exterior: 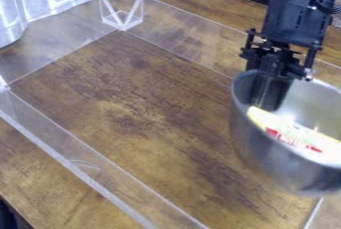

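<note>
A steel pot [266, 158] is at the right of the view, tilted so its inside shows, with a pale yellow item with red markings [296, 138] in it. My black gripper [270, 82] comes down from the top right to the pot's far-left rim. Its fingertips are partly hidden at the rim, so whether the thin wall is between them cannot be made out clearly.
The wooden table [127, 123] is clear in the middle. Clear plastic walls [80, 163] border it, with a clear bracket [122, 14] at the back left. White curtain [34, 4] hangs at the top left.
</note>
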